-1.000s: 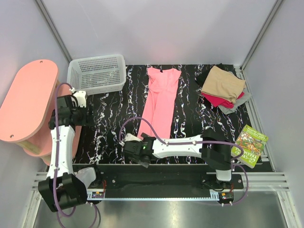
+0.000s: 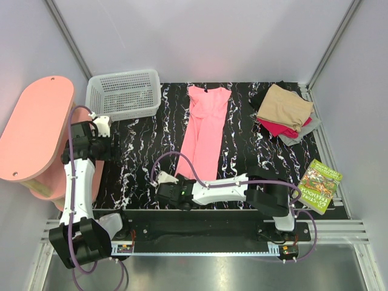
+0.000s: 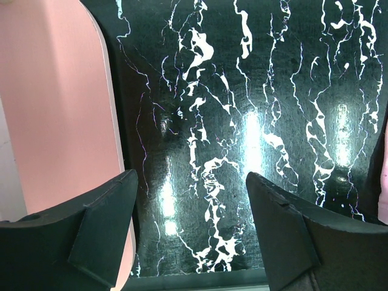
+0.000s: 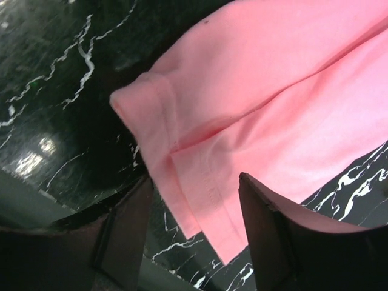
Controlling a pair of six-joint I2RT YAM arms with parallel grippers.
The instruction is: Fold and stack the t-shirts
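A pink t-shirt (image 2: 204, 127), folded lengthwise into a long strip, lies on the black marbled table. Its near end, with layered hem edges (image 4: 200, 182), shows between and beyond the fingers of my right gripper. That gripper stands part open over the end; whether the cloth touches the fingers cannot be told. Off to the left, my left gripper is open above bare table, with nothing between its fingers. A stack of folded shirts, topped by a tan one (image 2: 285, 108), sits at the back right, with red, grey and black cloth beneath.
A white basket (image 2: 123, 113) stands at the back left. The pink rounded shelf (image 2: 39, 130) borders the left side, close to my left arm. A green book (image 2: 319, 185) lies at the right edge. Table either side of the shirt is clear.
My right arm has shifted slightly left along the front of the table, near the shirt's near end. The shirt, the stack and the left arm look unchanged.
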